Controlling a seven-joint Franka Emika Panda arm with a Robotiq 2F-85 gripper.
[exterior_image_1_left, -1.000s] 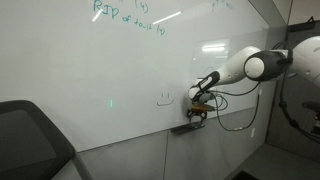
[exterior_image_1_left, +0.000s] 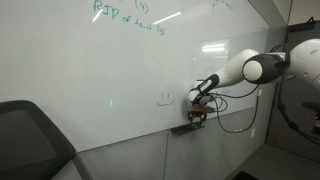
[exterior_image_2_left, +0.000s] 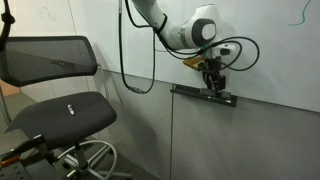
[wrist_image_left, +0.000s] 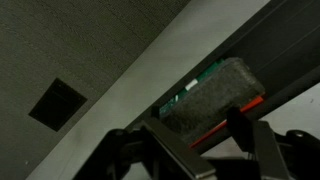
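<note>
My gripper is down at the dark ledge (exterior_image_2_left: 188, 91) along the whiteboard's lower edge. In the wrist view, a grey felt eraser (wrist_image_left: 222, 94) lies in the ledge, just beyond and partly between the dark fingers. The fingers stand apart; dim light hides whether either touches the eraser. Something green (wrist_image_left: 204, 76) shows along one side of the eraser and something red (wrist_image_left: 236, 112) along the other, perhaps markers. Both exterior views show the gripper (exterior_image_1_left: 197, 118) at the ledge, too small to make out what is between its fingers.
The whiteboard (exterior_image_1_left: 120, 80) rises behind, with green writing and a small drawn smile. An office chair (exterior_image_2_left: 62, 122) stands to the left in the second exterior view. Black cables (exterior_image_2_left: 244, 54) loop around the arm's wrist. Grey wall lies below the ledge.
</note>
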